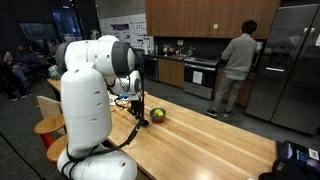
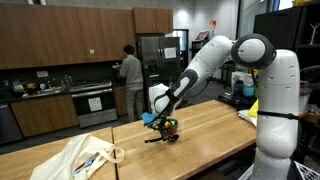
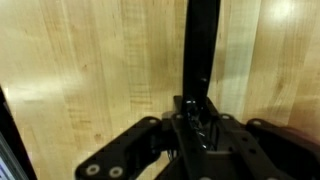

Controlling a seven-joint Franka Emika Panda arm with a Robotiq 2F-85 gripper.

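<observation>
My gripper is shut on a long, thin black object, which reaches up out of the top of the wrist view. Its far end is out of sight there, and I cannot tell what it is. In exterior view 2 the gripper hangs low over the wooden table, with a dark bar-like shape pointing left from it. A bowl of colourful items stands close beside the gripper in exterior view 1. Beneath the gripper, the wrist view shows bare wood.
A white cloth lies crumpled on the table's left part, with dark items on it. A person in grey stands at the counter. The table's right side is largely clear.
</observation>
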